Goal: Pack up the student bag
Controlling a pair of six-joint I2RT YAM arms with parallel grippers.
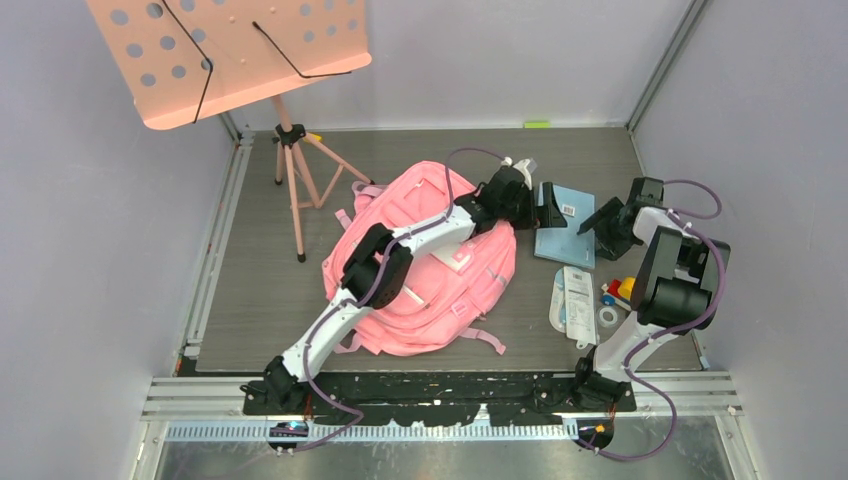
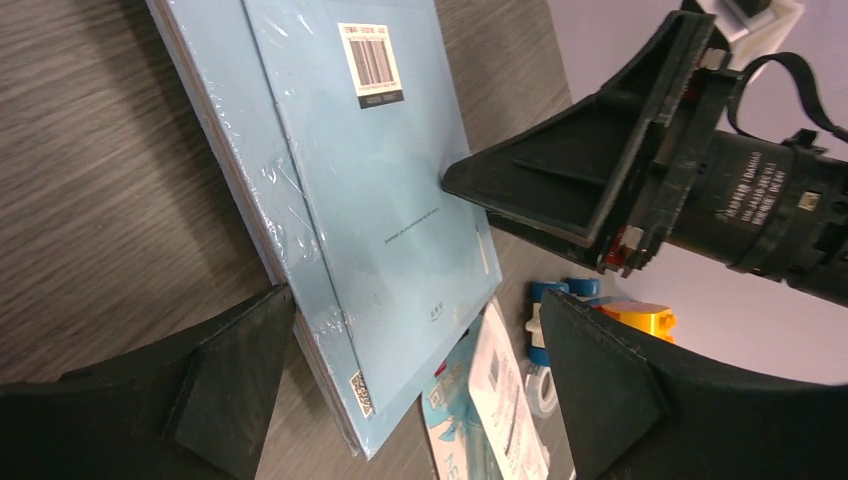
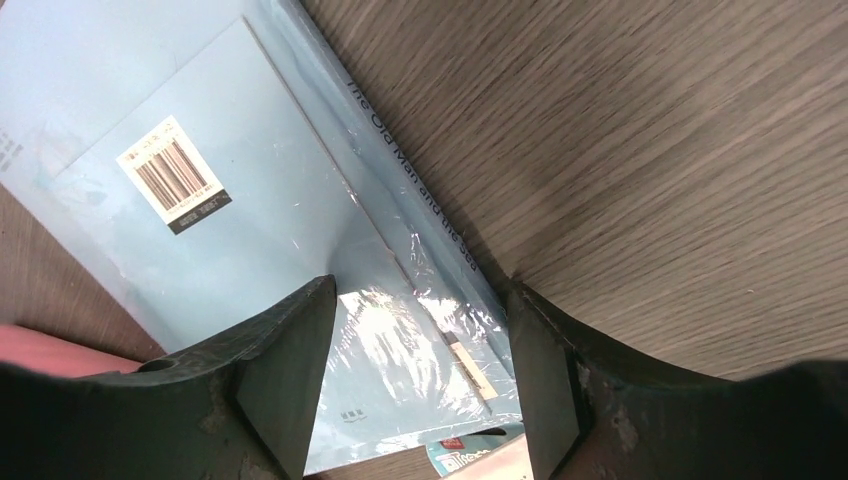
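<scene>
A light blue book [image 1: 565, 240] in clear wrap lies on the floor right of the pink backpack [image 1: 420, 300], barcode up. My left gripper [image 1: 545, 207] stands open at the book's left edge; in the left wrist view that edge runs between its fingers. My right gripper is part open over the book's other edge, fingertips either side of the spine strip in the right wrist view. The backpack is partly hidden under the left arm.
Flat stationery packs [image 1: 575, 305], a tape roll [image 1: 607, 316] and a colourful toy [image 1: 621, 291] lie below the book. A pink stand [image 1: 298, 200] is at the back left.
</scene>
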